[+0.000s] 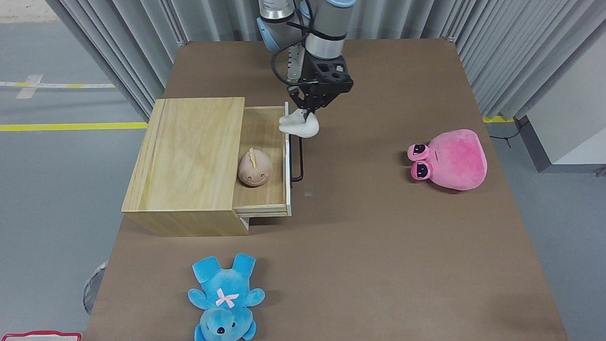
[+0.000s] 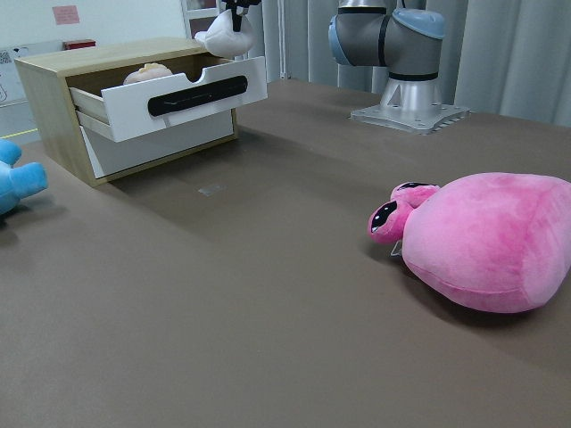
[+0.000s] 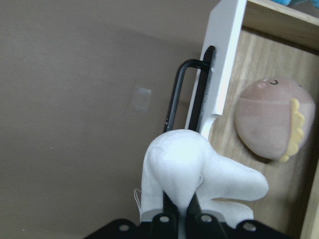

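Note:
My gripper [image 1: 307, 112] is shut on a white cloth item [image 1: 299, 126], which looks like a soft toy or glove, held over the front edge of the open drawer [image 1: 262, 201]. In the wrist view the white item [image 3: 179, 164] partly hides the drawer's rim and black handle [image 3: 178, 84]. A pale pink plush [image 1: 254, 170] with a yellow crest lies inside the drawer.
The wooden cabinet [image 1: 182, 153] stands at the table's left. A blue bear plush [image 1: 227, 301] lies at the near left, and a pink plush [image 1: 454, 160] at the right. The middle of the brown table [image 1: 386, 244] is clear.

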